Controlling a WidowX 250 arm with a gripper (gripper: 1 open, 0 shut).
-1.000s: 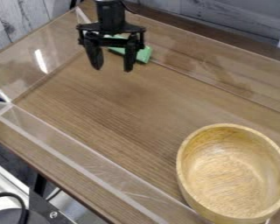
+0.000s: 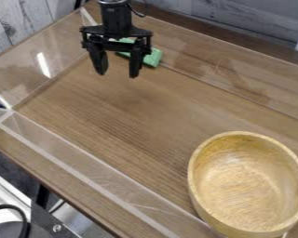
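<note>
My black gripper (image 2: 116, 65) hangs at the top middle of the camera view, its two fingers spread open and pointing down. Just behind it a green object (image 2: 149, 55) lies on the wooden table, partly hidden by the gripper. I cannot tell whether the two touch. A large light-wood bowl (image 2: 246, 181) sits empty at the lower right, well apart from the gripper.
The middle of the wooden table (image 2: 127, 121) is clear, as is its right side behind the bowl. Clear tape runs along the left edge. Black cables (image 2: 18, 216) show at the lower left corner.
My gripper has shifted only slightly and stays open near the green object. The bowl and the green object have not visibly moved.
</note>
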